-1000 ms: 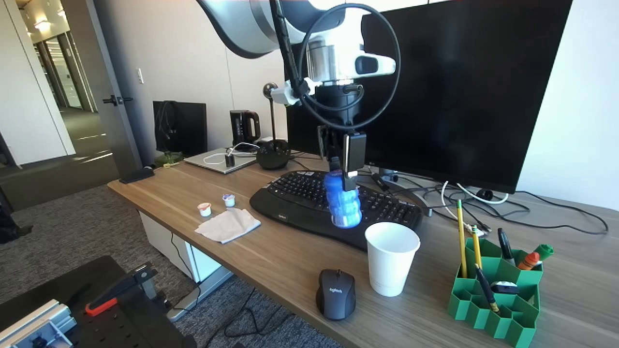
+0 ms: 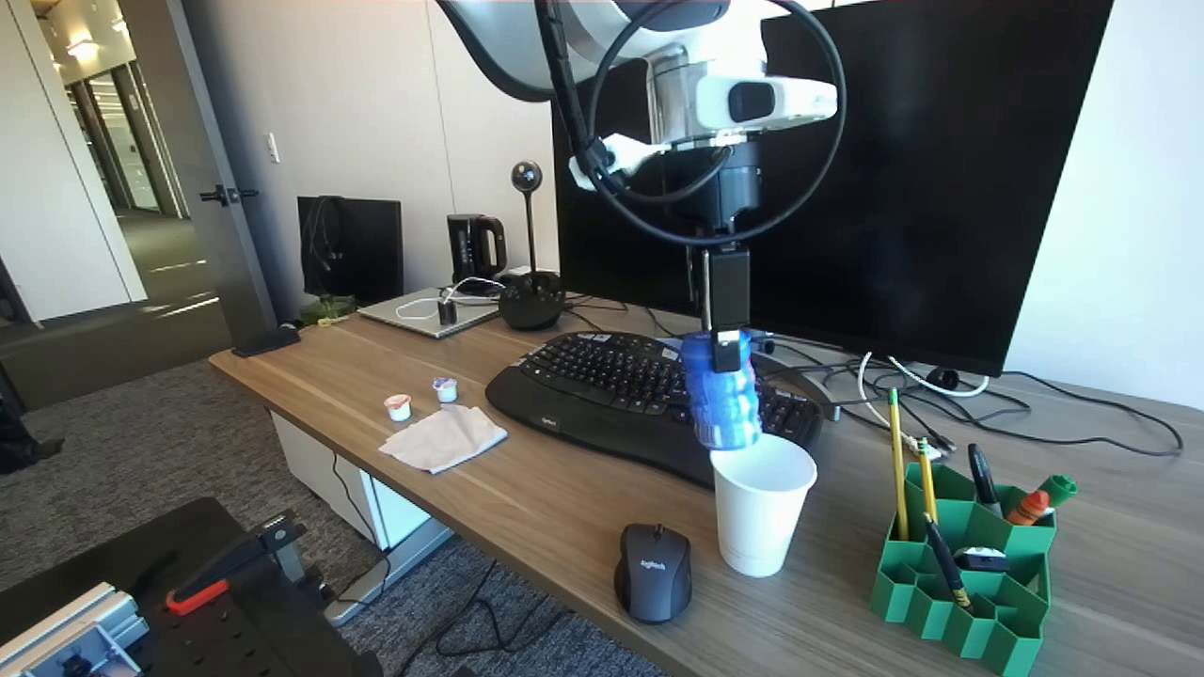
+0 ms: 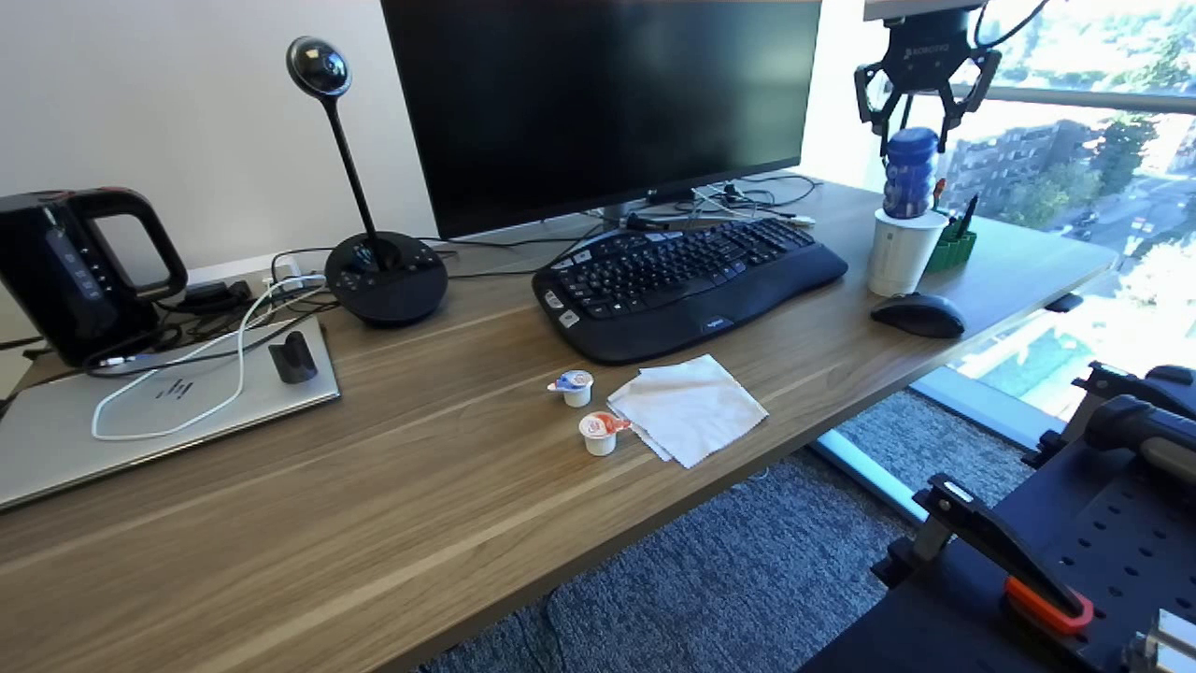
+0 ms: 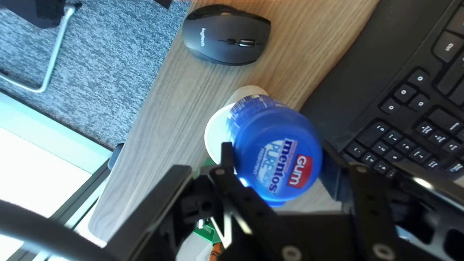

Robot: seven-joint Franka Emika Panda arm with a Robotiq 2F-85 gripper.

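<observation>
My gripper is shut on a blue Mentos gum bottle (image 4: 278,152), its fingers at either side of the cap. In exterior view 1 the bottle (image 2: 722,395) hangs upright at the far rim of a white paper cup (image 2: 758,513). Its bottom is about level with the rim there; whether any of it is inside the cup cannot be told. From exterior view 2 the bottle (image 3: 910,174) appears over the mouth of the cup (image 3: 900,258). The cup stands upright on the desk, partly hidden under the bottle in the wrist view.
A black mouse (image 2: 654,574) lies just left of the cup, and a keyboard (image 2: 632,389) is behind it. To the right stands a green pen holder (image 2: 971,564) with pencils. Creamer cups (image 3: 600,432) and a cloth (image 3: 690,409) lie farther left; cables (image 2: 993,412) run behind.
My gripper has carried the bottle rightward, from above the keyboard to the cup's mouth. The cup and the other desk items have stayed where they were.
</observation>
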